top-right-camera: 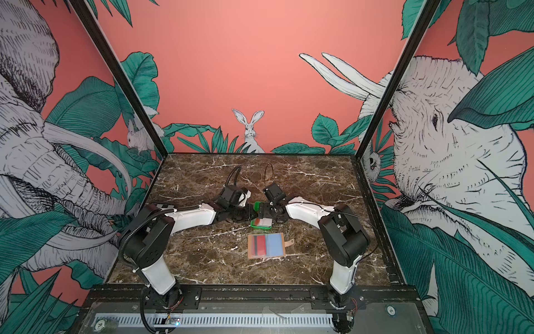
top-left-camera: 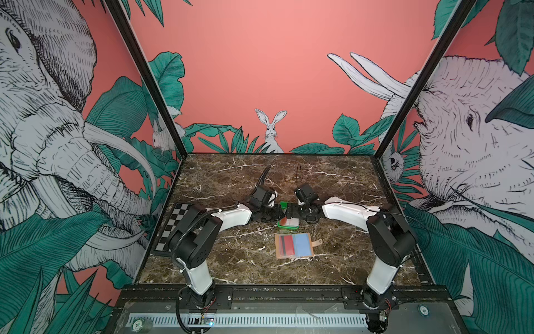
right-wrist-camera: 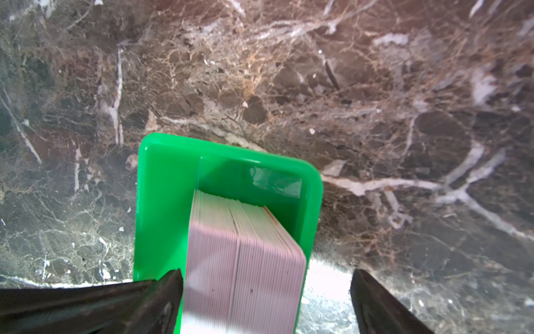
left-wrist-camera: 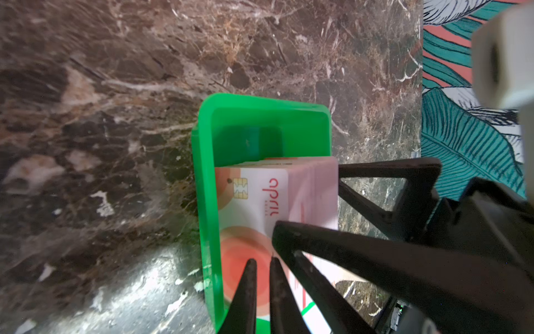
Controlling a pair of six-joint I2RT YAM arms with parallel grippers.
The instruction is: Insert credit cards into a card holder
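A green box [left-wrist-camera: 207, 139] holds a stack of white cards [left-wrist-camera: 250, 200], the front one printed "april" with a chip. My left gripper is at the foot of the left wrist view, its narrow fingertips close together over that card's face. My right gripper stands open astride the stack, one finger over the box and the other beside it. An open tan card holder [top-left-camera: 311, 250] with red and blue sleeves lies on the table in front of the box.
A checkerboard [top-left-camera: 167, 233] lies at the table's left edge, partly behind the left arm. The marble table is clear at the back and around the card holder.
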